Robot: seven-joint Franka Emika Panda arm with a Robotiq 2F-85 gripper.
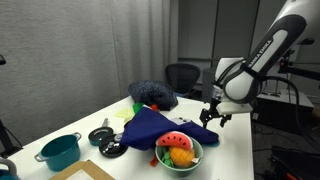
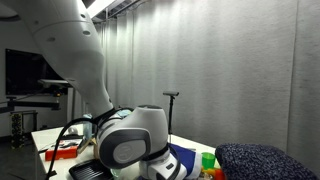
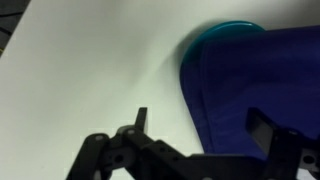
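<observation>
A dark blue cloth (image 1: 150,127) lies spread over the table in exterior view 1, one end reaching right toward the arm. In the wrist view the cloth (image 3: 265,80) fills the right side and partly covers a round teal object (image 3: 230,30), whose rim shows. My gripper (image 1: 218,117) is above the table by the cloth's right end, fingers apart. Its two fingers stand wide in the wrist view, the left finger (image 3: 141,119) over bare table and the right finger (image 3: 258,125) over the cloth. The cloth's left edge shows between them. In exterior view 2 the arm hides the gripper.
A green bowl (image 1: 196,159) of toy food, with a watermelon slice, stands at the front. A teal pot (image 1: 61,152), black pans (image 1: 101,133) and a brown board (image 1: 88,171) are on the left. A dark cushion-like item (image 1: 152,94) sits behind. Bare table lies right of the cloth.
</observation>
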